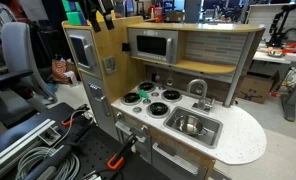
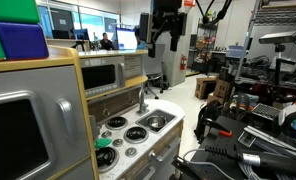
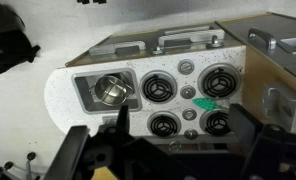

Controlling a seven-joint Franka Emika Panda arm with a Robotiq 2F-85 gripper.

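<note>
My gripper is open high above a toy kitchen, its dark fingers spread in the wrist view with nothing held between them. In exterior view 2 the gripper (image 2: 164, 58) hangs well clear of the counter. Below lies a white countertop (image 3: 70, 84) with several black coil burners. A small green object (image 3: 205, 103) rests among the burners nearer the cabinet end. At the other end, a metal pot (image 3: 112, 94) sits inside the steel sink (image 3: 89, 104). Exterior view 1 shows the same pot (image 1: 191, 125) in the basin.
A silver microwave (image 1: 152, 44) stands under the wooden shelf (image 1: 206, 63) behind the counter. The tall wooden cabinet (image 1: 113, 70) rises beside the burners. A faucet (image 1: 200, 91) stands behind the sink. The rounded counter end (image 1: 241, 140) is clear.
</note>
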